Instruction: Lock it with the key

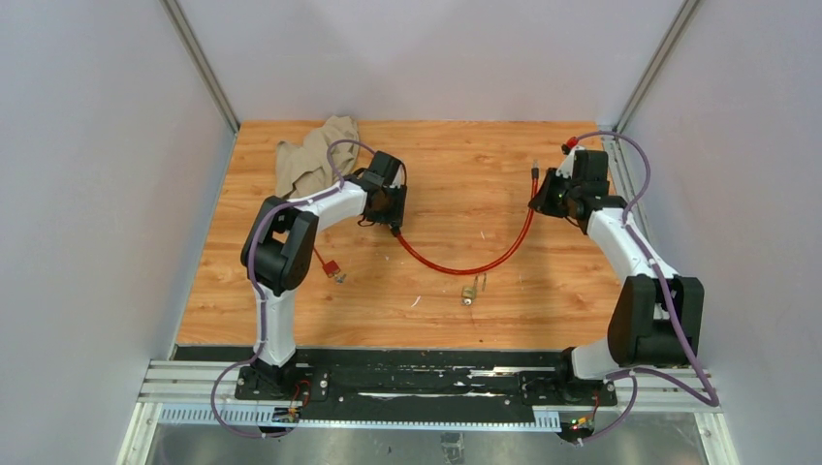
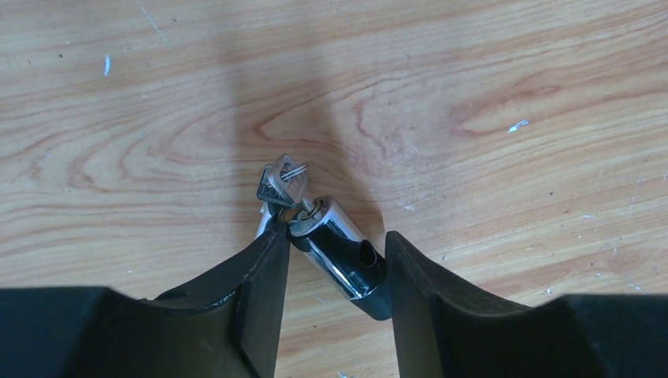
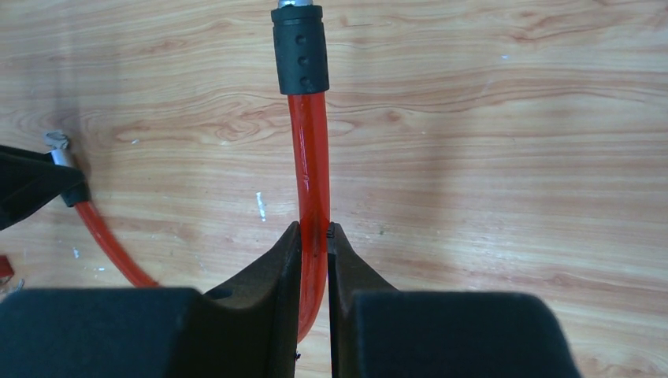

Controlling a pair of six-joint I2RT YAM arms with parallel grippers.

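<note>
A red cable lock (image 1: 456, 269) curves across the table between both arms. My left gripper has its fingers either side of the chrome lock cylinder (image 2: 335, 250), with keys (image 2: 282, 183) at its top; whether it grips firmly is unclear. My right gripper has its fingertips close about the red cable below the black sleeve (image 3: 301, 53) and metal tip of the other end. A brass padlock (image 1: 468, 295) with its shackle raised lies near the front centre.
A beige cloth (image 1: 315, 155) lies at the back left. A red item with metal (image 1: 331, 267) lies beside the left arm. The back centre of the table is clear.
</note>
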